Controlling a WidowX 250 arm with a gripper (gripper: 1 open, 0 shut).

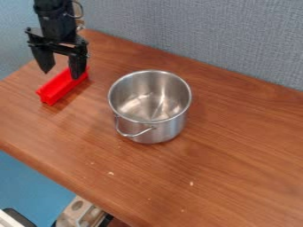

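My black gripper [59,58] is at the upper left, its two fingers apart, hanging over a red rectangular block [63,87] that lies on the wooden table. Nothing shows held between the fingers. A steel pot [151,120] with a wire handle stands right of the block, near the table's middle.
The wooden table [231,160] is clear on the right and in front. A grey textured wall [219,40] runs along the back. The table's edge drops to a blue surface at the lower left, where some light wooden and dark hardware is partly visible.
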